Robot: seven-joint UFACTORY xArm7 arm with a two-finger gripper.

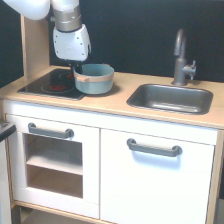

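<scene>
My gripper (76, 65) hangs from the white arm at the upper left, its lower end at the left rim of a grey-blue pot (96, 83). The pot stands on the countertop at the right part of the black stovetop (50, 86). Whether the fingers are closed on the pot is too small to tell.
A steel sink (170, 97) with a tap (180, 58) occupies the right of the counter. Below are white cabinet doors with grey handles (152, 148). A dark wall stands behind, and a wooden panel (35, 40) is at the left.
</scene>
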